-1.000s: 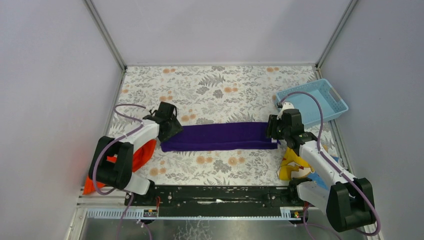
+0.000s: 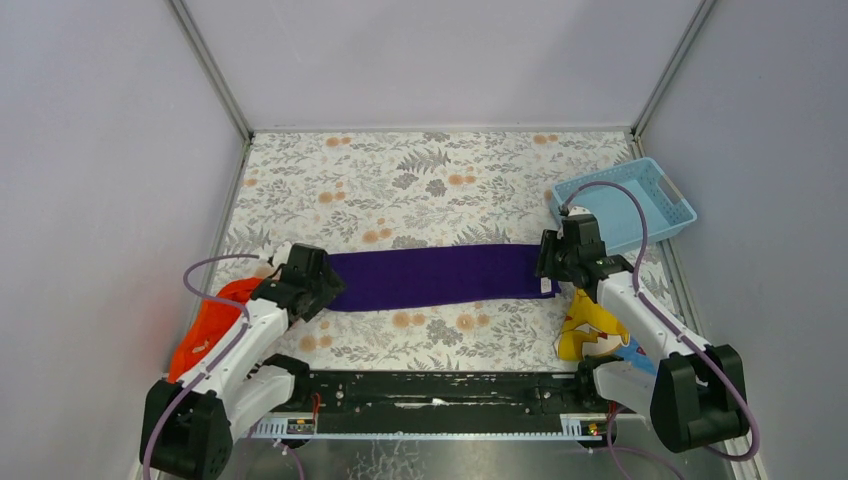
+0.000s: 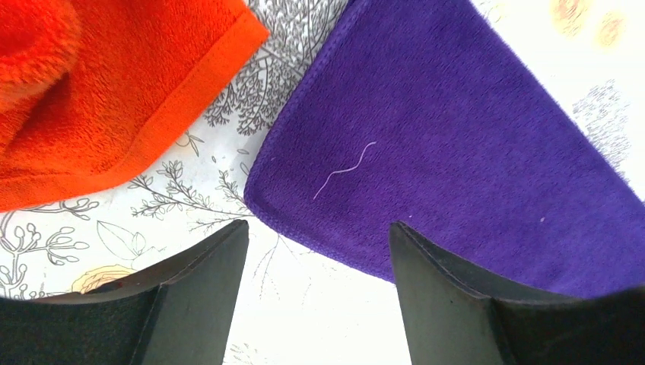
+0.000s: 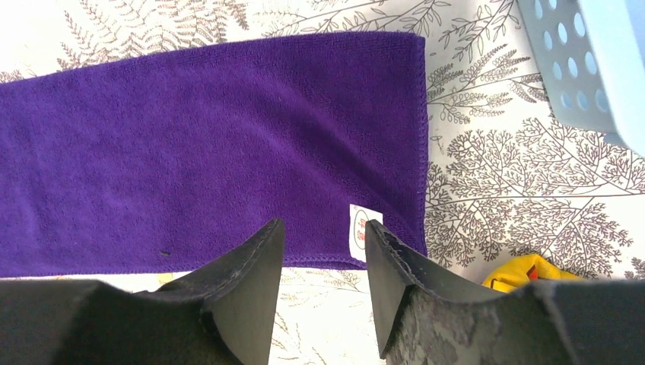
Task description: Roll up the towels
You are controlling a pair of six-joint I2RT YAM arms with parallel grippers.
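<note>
A purple towel [image 2: 430, 276] lies as a long flat strip across the middle of the table, a white label near its right front corner. My left gripper hangs open over the towel's left end, nothing held between its fingers. My right gripper is open above the right end, beside the label; in the right wrist view that corner is slightly rumpled.
An orange towel [image 2: 208, 330] is bunched at the left, partly under my left arm. A yellow patterned cloth [image 2: 576, 330] lies front right. A light blue basket [image 2: 635, 205] stands back right. The back of the table [image 2: 420, 180] is otherwise clear.
My left gripper has moved toward the front and left. The purple towel's front edge lies further forward and flatter. The right arm has shifted only slightly.
</note>
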